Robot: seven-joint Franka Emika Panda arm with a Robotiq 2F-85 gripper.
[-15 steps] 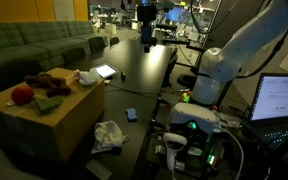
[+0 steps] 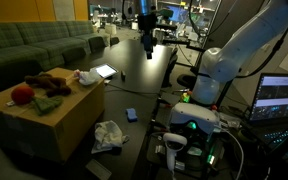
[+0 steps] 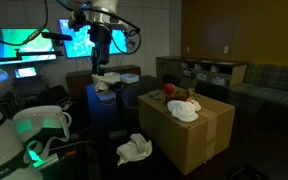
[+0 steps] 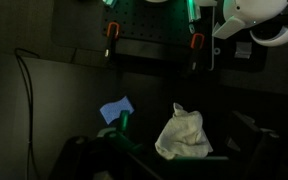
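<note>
My gripper [image 2: 147, 42] hangs high above the dark table, holding nothing that I can see. Seen from the wrist, its dark fingers [image 4: 125, 126] appear spread wide apart, one on either side of the lower frame. Below lies a crumpled white cloth [image 4: 184, 134], also visible in a heap on the table in exterior view 2. To its left in the wrist view is a small blue cloth or sponge [image 4: 115, 109]. A cardboard box [image 3: 189, 145] carries a red ball [image 2: 22, 94], a brown plush toy [image 2: 49, 85], a green item [image 2: 46, 103] and another white cloth [image 3: 182, 110].
A laptop [image 2: 276, 100] stands on the right in exterior view 1. Close to the robot base are a white device [image 2: 172, 143] and cables. A dark flat object [image 2: 98, 169] lies at the near edge. Bare table surrounds the white cloth.
The laptop screen has gone from bright to darker over the last second. The arm and the table objects look almost unmoved.
</note>
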